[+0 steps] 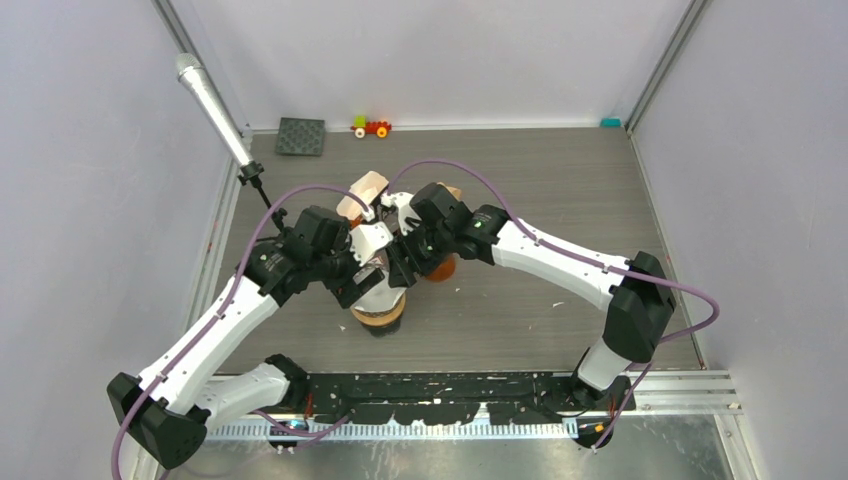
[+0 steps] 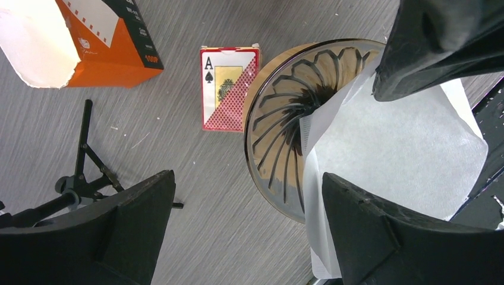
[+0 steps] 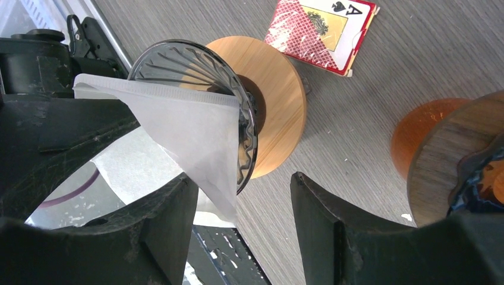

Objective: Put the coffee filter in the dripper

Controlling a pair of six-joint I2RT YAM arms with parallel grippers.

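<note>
A white paper filter (image 2: 392,148) lies folded over one side of the glass dripper (image 2: 273,101), which sits on a wooden ring; in the left wrist view part of the ribbed glass is uncovered. My left gripper is open, one finger against or just over the filter's edge. My right gripper stands part open over the dripper; its left finger is at the filter's edge, and whether it touches cannot be told. In the top view both grippers (image 1: 400,260) crowd over the dripper.
A card box (image 2: 229,89) lies beside the dripper. An orange carton (image 2: 113,53), a thin black stand (image 2: 83,184) and a wood-topped orange container (image 3: 434,166) are close by. The table's right half (image 1: 570,180) is mostly clear.
</note>
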